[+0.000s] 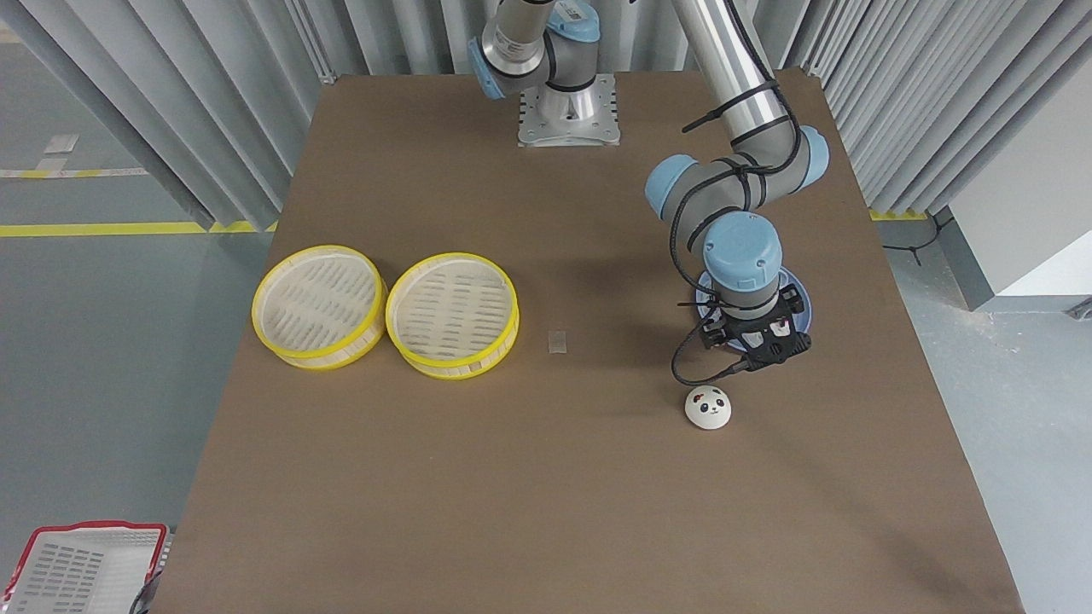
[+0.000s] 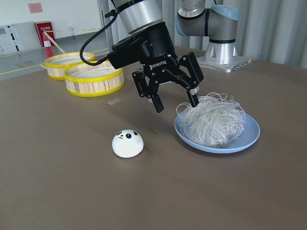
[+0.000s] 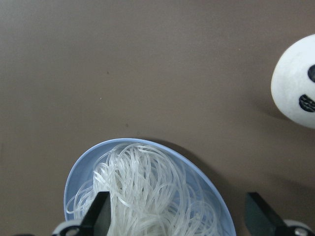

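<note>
A white panda-faced bun point(image 1: 707, 408) rests on the bare table in front of a blue plate point(image 1: 800, 315); it also shows in the left view point(image 2: 127, 143) and at the wrist view's right edge point(image 3: 293, 81). The plate point(image 2: 247, 136) holds a heap of translucent noodle strands point(image 2: 211, 122). My gripper point(image 2: 177, 106) hovers over the table at the plate's near side, fingers spread apart with nothing seen between them in the left view. In the wrist view both fingertips frame the plate's bottom part point(image 3: 73, 176); in the front view the arm hides most of the plate.
Two yellow-rimmed round steamer baskets point(image 1: 452, 312) point(image 1: 315, 307) sit side by side on the left half of the table. The base of my own arm point(image 1: 568, 128) stands at the back. A red-rimmed plastic basket point(image 1: 82, 573) is off the table at lower left. The table's front is clear.
</note>
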